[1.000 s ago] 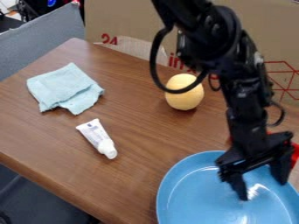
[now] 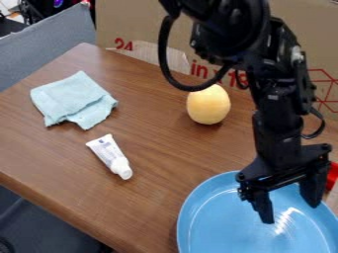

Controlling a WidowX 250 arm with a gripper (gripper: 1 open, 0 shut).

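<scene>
My black gripper (image 2: 288, 204) hangs low over the right part of a light blue plate (image 2: 218, 225), its fingers open and pointing down, with nothing visible between them. A yellow round object (image 2: 208, 105) stands behind it near the cardboard. A white tube (image 2: 111, 156) lies left of the plate, and a folded light blue cloth (image 2: 73, 98) rests at the left of the table. A red object (image 2: 331, 180) is partly hidden behind the gripper at the right edge.
A cardboard box (image 2: 152, 30) lines the back of the wooden table (image 2: 93, 198). The table's left edge borders a grey area. The middle of the table is clear.
Over the last second my gripper has shifted very slightly above the plate and now appears sharper. The other objects have not moved.
</scene>
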